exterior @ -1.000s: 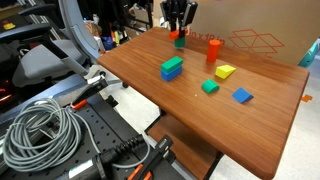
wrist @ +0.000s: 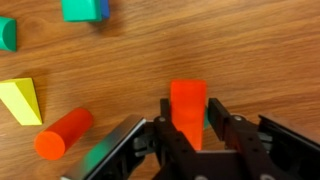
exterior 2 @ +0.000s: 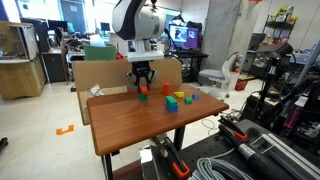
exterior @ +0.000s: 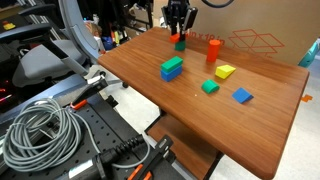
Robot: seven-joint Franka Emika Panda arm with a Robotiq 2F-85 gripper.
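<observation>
An orange block sits between the fingertips of my gripper, which is shut on it. A green piece shows just beneath the orange block at the far side of the wooden table. In exterior view 2 the same orange and green pieces are at the table's middle back. Whether the green one touches the orange one cannot be told. Part of the green shows at the orange block's right side in the wrist view.
A red cylinder stands close to my gripper. Nearer lie a stack of a green and a blue block, a yellow block, a green block and a blue block. The table's near right part is bare.
Over the last second my gripper has shifted slightly near the orange block. The blocks on the table stay where they were.
</observation>
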